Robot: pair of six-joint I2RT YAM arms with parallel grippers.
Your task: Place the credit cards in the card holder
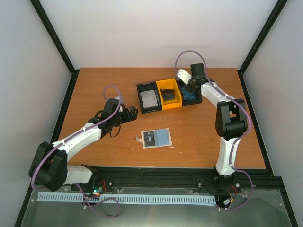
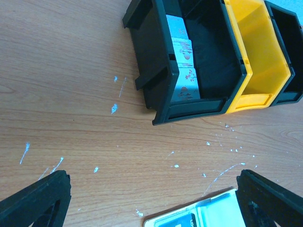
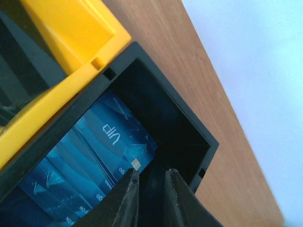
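Observation:
In the top view, blue cards (image 1: 188, 93) lie in the black right bin (image 1: 198, 100). Seen from the right wrist, these cards (image 3: 113, 130) rest against one side of that bin. Over the bin my right gripper is partly open, a narrow gap between its fingers and no card visible in it. A flat, pale-framed card holder (image 1: 156, 138) lies on the table, dark on its left half and light blue on its right. My left gripper stands wide open and empty above the table, left of the bins; a corner of the holder (image 2: 203, 212) shows near its right finger.
A yellow bin (image 1: 172, 102) with black cards (image 1: 167, 94) stands in the middle of the row. The black left bin (image 1: 151, 109) has pale cards (image 1: 148, 98) in it. Bare table (image 1: 213, 142) lies right of the holder.

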